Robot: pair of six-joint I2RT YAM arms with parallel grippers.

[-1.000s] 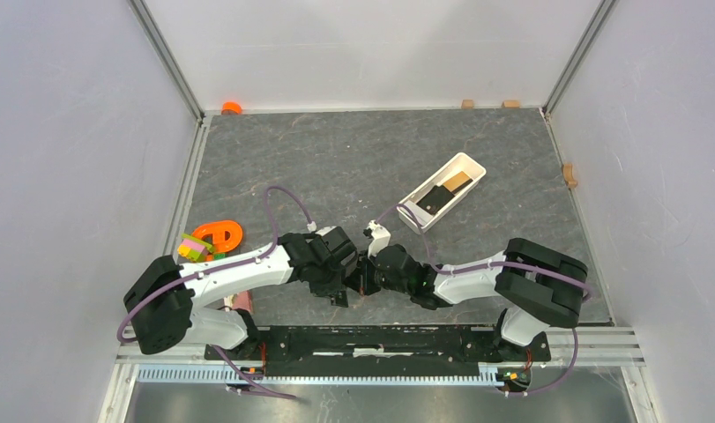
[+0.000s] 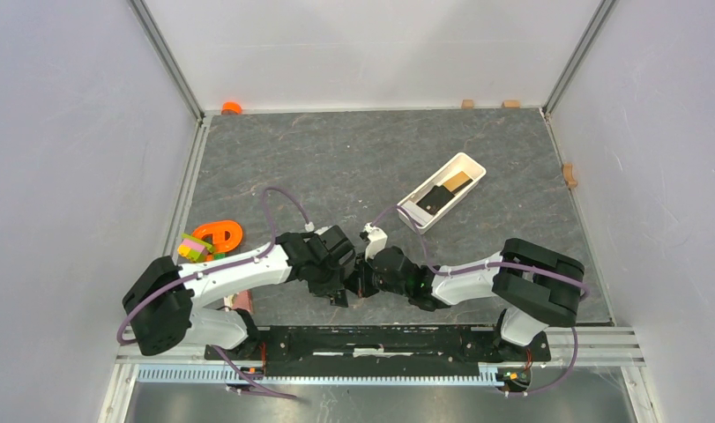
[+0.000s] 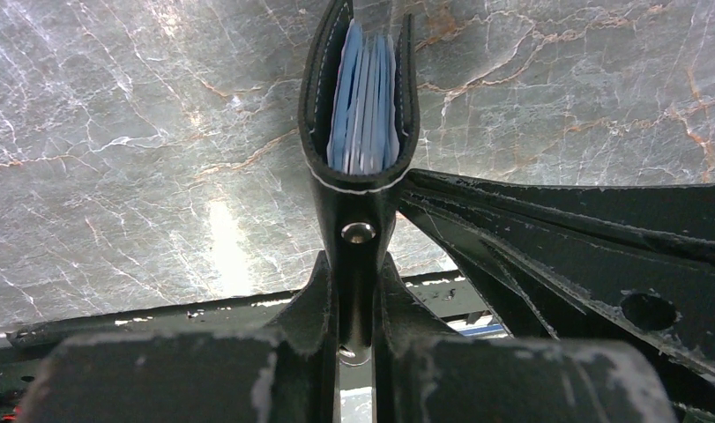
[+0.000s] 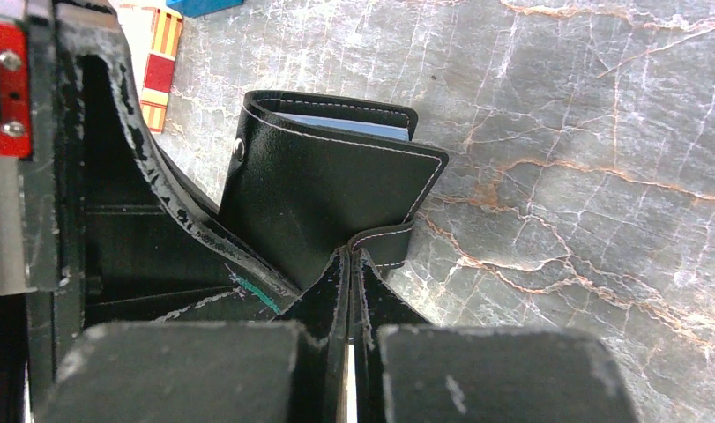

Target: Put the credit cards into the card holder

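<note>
The black card holder point(image 3: 362, 207) stands upright in the left wrist view, its top edge facing that camera. Several pale blue-white cards point(image 3: 364, 115) are tucked inside it, edges showing. My left gripper is shut on the holder at its snap-button side. From the other side, the right wrist view shows the holder's broad face point(image 4: 327, 189) and a card edge point(image 4: 345, 125) just under the rim. My right gripper is shut, its tips against the holder's stitched strap point(image 4: 384, 233); whether the strap is pinched I cannot tell.
A cream tray point(image 2: 471, 166) with dark and tan items lies at the back right. Colourful toy blocks point(image 2: 193, 248) and an orange ring point(image 2: 238, 236) sit at the left edge. The two arms are close together at the front; the table's middle and back are mostly clear.
My right gripper has shifted very slightly to the left and towards the front. The left arm looks almost still, and the tray has not moved.
</note>
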